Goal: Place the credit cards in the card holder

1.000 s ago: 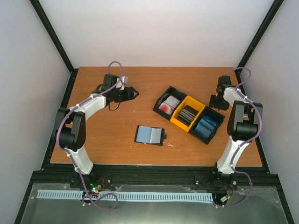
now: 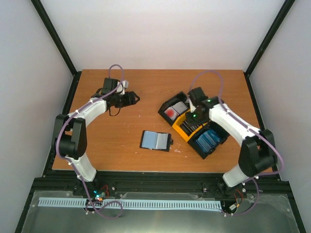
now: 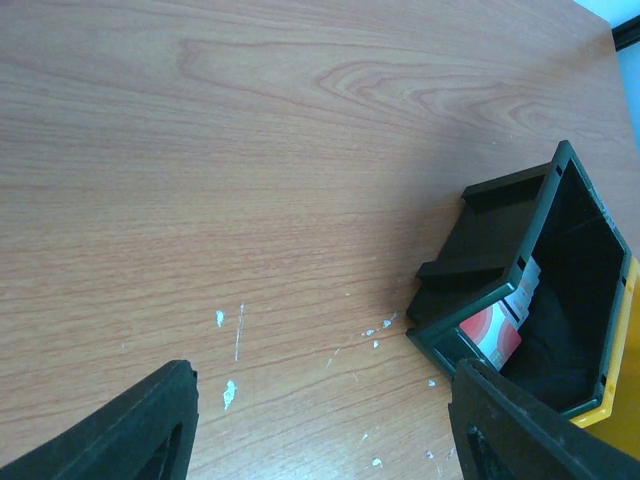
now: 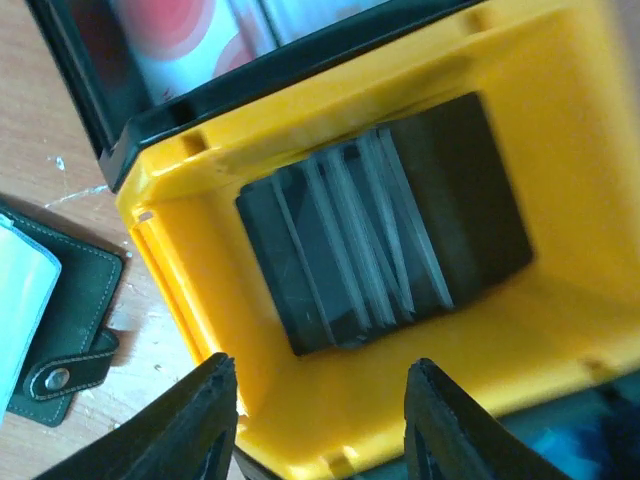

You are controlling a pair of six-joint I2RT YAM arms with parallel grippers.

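Dark cards lie in a leaning row in the yellow bin [image 4: 190, 250], several dark cards [image 4: 345, 230] seen on edge. Above them hangs my right gripper, its fingers apart and nothing between them. Blue cards [image 2: 209, 140] fill the black bin on one side; white and red cards [image 2: 172, 112] lie in the black bin on the other. The card holder [image 2: 156, 141] rests open and flat on the table, its dark strap [image 4: 72, 368] toward the bins. My left gripper is over bare table at the far left, fingers apart, empty.
The three bins stand joined in a slanting row right of the card holder. A black bin [image 3: 560, 300] edges into the left wrist view. Free table [image 2: 112, 141] spreads across the left; small white scuffs mark the wood near the holder.
My right arm has swung left from the table's right edge to over the yellow bin. Earlier, the bin row turned slightly clockwise. My left arm has shifted a little left.
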